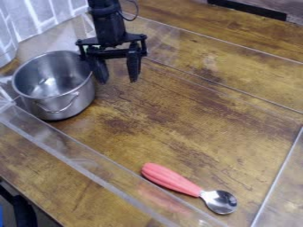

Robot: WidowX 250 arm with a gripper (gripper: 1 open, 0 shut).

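A black gripper (117,62) hangs at the upper middle-left, fingers pointing down and spread apart, with nothing visible between them. It is just right of and behind a steel pot (53,93) that sits on the wooden table (201,106). At the lower right lies a spoon (178,181) with a pink handle and a metal head.
Clear plastic edges (279,186) run along the table's sides. The middle and right of the table are otherwise bare. A dark object shows in the bottom-left corner, and a pale crinkled surface at the upper left.
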